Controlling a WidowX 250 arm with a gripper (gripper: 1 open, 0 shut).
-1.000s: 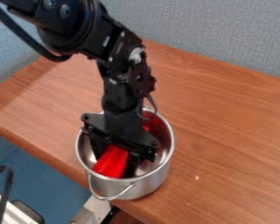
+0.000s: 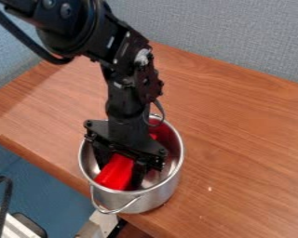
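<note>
My black gripper [image 2: 129,156] is down inside a silver metal pot [image 2: 145,200] with a wire handle, near the front left edge of the wooden table. Its fingers are shut on a red object [image 2: 116,172] in the pot; more red shows behind the gripper at the pot's right side. The fingertips and much of the red object are hidden by the gripper and the pot.
The wooden table [image 2: 238,139] is clear to the right and behind the pot. Its left edge drops to a blue surface with pale equipment below. A grey fabric wall [image 2: 226,37] stands behind.
The gripper has shifted very slightly inside the pot; otherwise little differs.
</note>
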